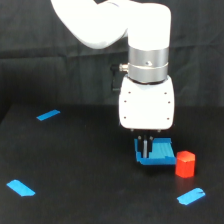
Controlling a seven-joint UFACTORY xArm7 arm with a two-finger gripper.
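Note:
My gripper (146,151) points straight down over a blue tray (163,158) on the right half of the dark table. Its thin dark fingers reach the tray's area; whether they touch it cannot be made out. The gripper is too small and dark to tell open from shut. A red block (185,164) with a six-sided outline is just right of the tray, outside it.
Blue strips lie flat on the table: one at the back left (48,115), one at the front left (20,188) and one at the front right (191,196). The table's middle and left are otherwise clear.

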